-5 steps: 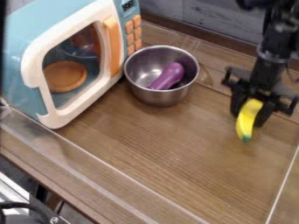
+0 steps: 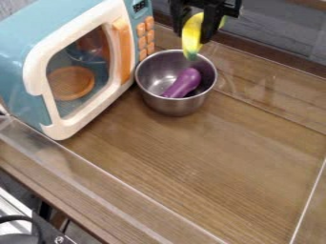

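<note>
My gripper point(image 2: 199, 21) is at the top of the view, shut on a yellow banana point(image 2: 193, 38) that hangs upright, its green tip pointing down over the steel bowl point(image 2: 166, 107). In the bowl lies a purple eggplant point(image 2: 182, 83). The banana's lower end is above the back part of the bowl.
A toy microwave point(image 2: 38, 48) in blue and white, its window showing an orange plate inside, stands left of the bowl. The wooden counter point(image 2: 216, 172) is clear to the right and in front.
The gripper has lifted the banana from the counter at the right and carried it up and left, to above the bowl.
</note>
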